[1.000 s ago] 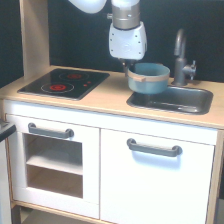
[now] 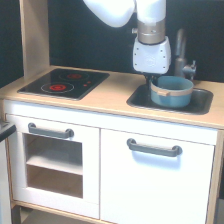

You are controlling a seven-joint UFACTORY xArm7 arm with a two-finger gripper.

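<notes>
The white robot arm reaches down from the top to a teal pot point(image 2: 171, 94) that is in or over the sink basin point(image 2: 205, 100) at the right of the counter. The gripper point(image 2: 152, 78) is at the pot's left rim. Its fingers are small and dark, so whether they are closed on the rim is hard to see.
A black stovetop point(image 2: 62, 83) with red rings is on the left of the counter point(image 2: 110, 100), with bare wood between it and the sink. A grey faucet point(image 2: 180, 52) stands behind the pot. Below are white cabinet doors point(image 2: 155, 185) and an open compartment.
The arm and the teal pot have moved to the right, from the counter's middle at the sink's left edge to over the basin.
</notes>
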